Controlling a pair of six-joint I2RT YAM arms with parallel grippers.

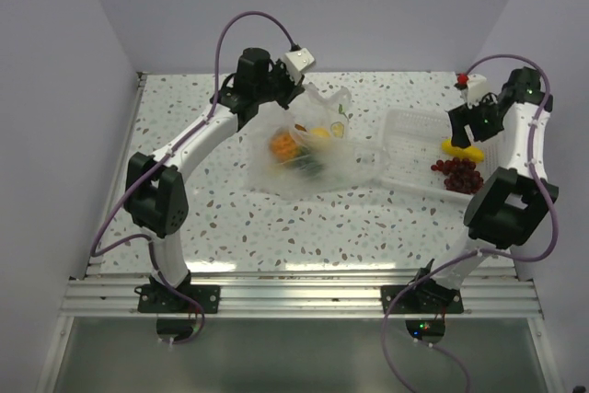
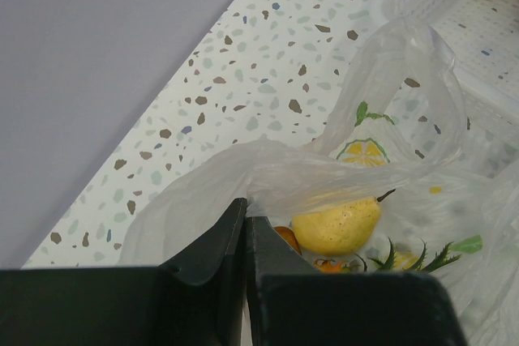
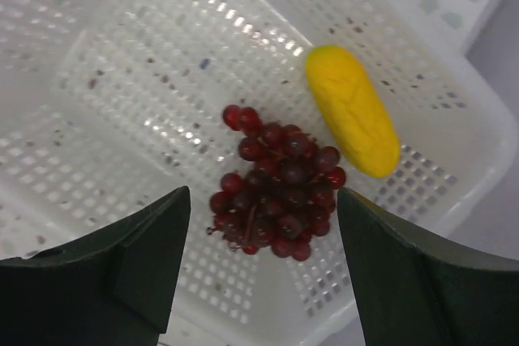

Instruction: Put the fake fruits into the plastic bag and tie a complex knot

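My left gripper is shut on the rim of the translucent plastic bag [image 2: 332,176], holding it up over the table. Inside lie a yellow pear [image 2: 336,224], orange fruit [image 1: 283,146] and something green. My right gripper is open above the white basket [image 3: 162,79], over a bunch of red grapes [image 3: 276,192] and an elongated yellow fruit [image 3: 353,111].
The speckled table [image 1: 184,209] is clear at the left and along the front. The basket sits at the right, close beside the bag. Grey walls border the table at the back and sides.
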